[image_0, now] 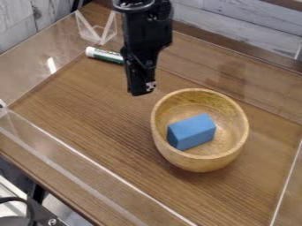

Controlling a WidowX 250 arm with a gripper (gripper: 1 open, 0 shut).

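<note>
The black gripper (139,79) hangs from the arm at the upper middle, above the bare wood behind and left of a round tan bowl (230,136). A blue block (192,131) lies inside the bowl. A small green-and-white cylinder (105,56) lies to the left of the gripper, toward the back. Whether the fingers are open or shut is hard to tell at this size.
The wooden table (83,132) is clear across the left and front. Clear plastic at the back left corner is only partly visible. A black cable shows at the lower left edge.
</note>
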